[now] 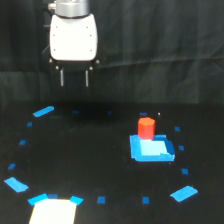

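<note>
High at the upper left hangs my gripper (pixel 75 80), pointing down, its two thin dark fingers apart and nothing visible between them. It is well away from a small red block (pixel 146 128) at right of centre. That block is upright at the back of a blue-edged, white-centred square (pixel 152 147), which looks like a shallow tray or a taped patch. Whether the block is inside it or just behind its far edge is hard to tell.
A cream square (pixel 52 212) with blue tape along its top lies at the lower left, cut off by the frame. Blue tape marks (pixel 184 193) dot the black surface, which is otherwise bare. A dark curtain (pixel 150 60) hangs behind.
</note>
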